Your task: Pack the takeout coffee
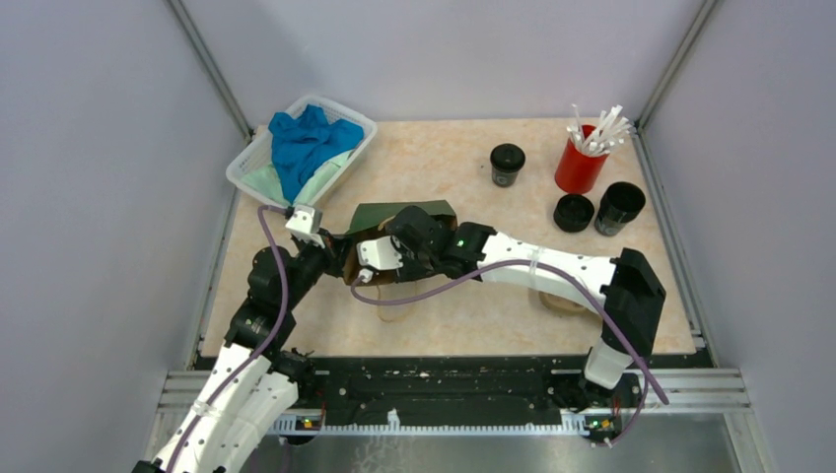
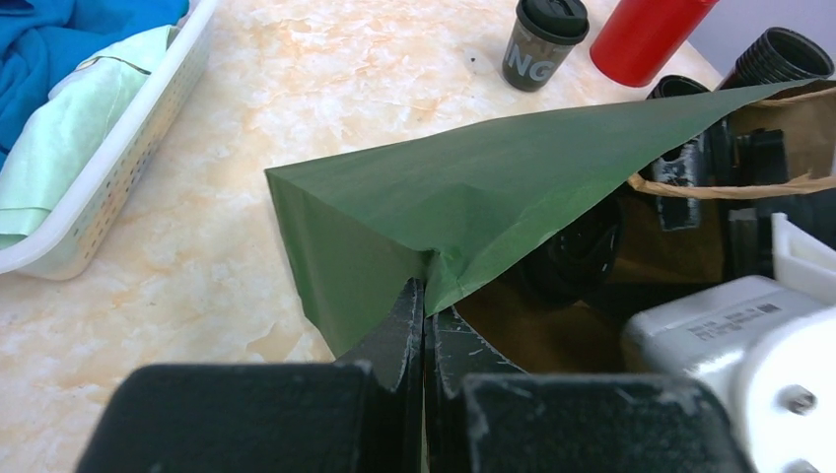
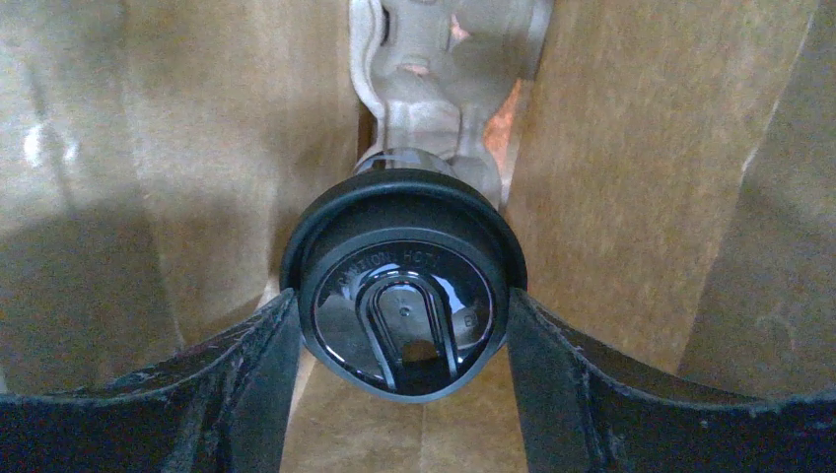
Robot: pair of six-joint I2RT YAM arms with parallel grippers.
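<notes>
A green-and-kraft paper bag [image 1: 380, 215] stands open at the table's middle left. My left gripper is shut, pinching the bag's green rim at its left side. Inside the bag, seen in the right wrist view, my right gripper is shut on a black-lidded coffee cup [image 3: 404, 256], above a grey pulp cup holder [image 3: 429, 89]. From above, the right arm hides most of the bag's interior. Another lidded cup [image 1: 507, 163] stands on the table behind the bag.
A white basket [image 1: 237, 168] with blue and mint cloths is at back left. A red straw holder [image 1: 577, 172], stacked black cups [image 1: 619, 209] and black lids [image 1: 574, 213] stand at right. The front table strip is mostly clear.
</notes>
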